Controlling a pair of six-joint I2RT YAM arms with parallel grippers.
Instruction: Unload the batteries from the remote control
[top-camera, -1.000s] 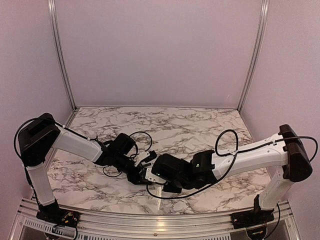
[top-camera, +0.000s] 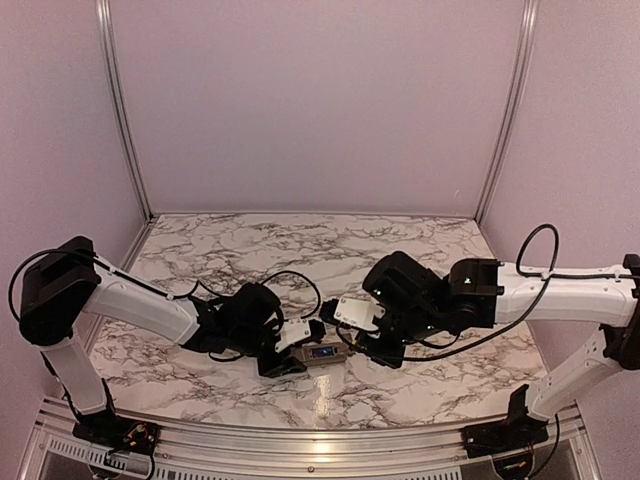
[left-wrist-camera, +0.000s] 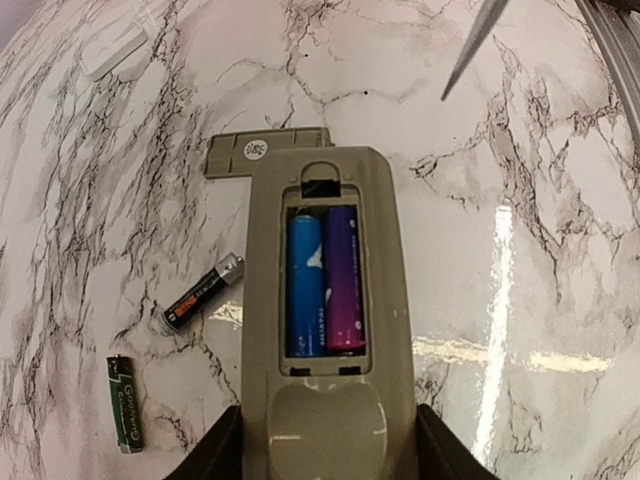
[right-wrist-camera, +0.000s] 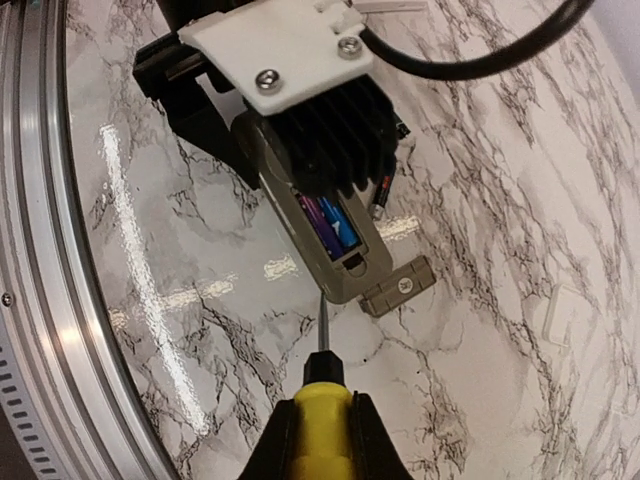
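Observation:
The grey remote (left-wrist-camera: 330, 420) has its battery bay open, holding a blue battery (left-wrist-camera: 305, 285) and a purple battery (left-wrist-camera: 343, 280). My left gripper is shut on the remote's lower end. My right gripper is shut on a yellow-handled screwdriver (right-wrist-camera: 323, 415), its metal tip near the remote's top end in the right wrist view; in the left wrist view the tip is off to the upper right, apart from the remote. The battery cover (left-wrist-camera: 280, 150) lies on the marble behind the remote.
A black-orange battery (left-wrist-camera: 200, 295) and a green battery (left-wrist-camera: 125, 405) lie beside the remote. A white object (left-wrist-camera: 115, 50) lies farther off. The metal table edge (right-wrist-camera: 40, 200) runs along the front; the back of the table is clear.
My right arm has moved right and slightly up with the screwdriver, away from the left gripper, uncovering more of the remote. My left arm has shifted slightly.

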